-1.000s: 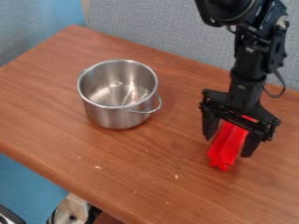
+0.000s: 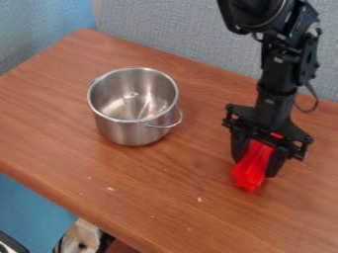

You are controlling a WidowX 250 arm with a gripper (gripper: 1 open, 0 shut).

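My black gripper [image 2: 259, 156] reaches down on the right side of the wooden table, its fingers on either side of a red object [image 2: 250, 175] lying on the tabletop. The fingers appear to touch its sides, but whether they are closed on it is hard to tell. The far finger is partly hidden.
A steel pot [image 2: 132, 104] with a wire handle stands left of the gripper. The wooden table [image 2: 132, 188] is bare in front and at the far left. A grey wall rises behind, and blue floor shows beyond the left edge.
The gripper has shifted very slightly around the red object; the pot is unmoved.
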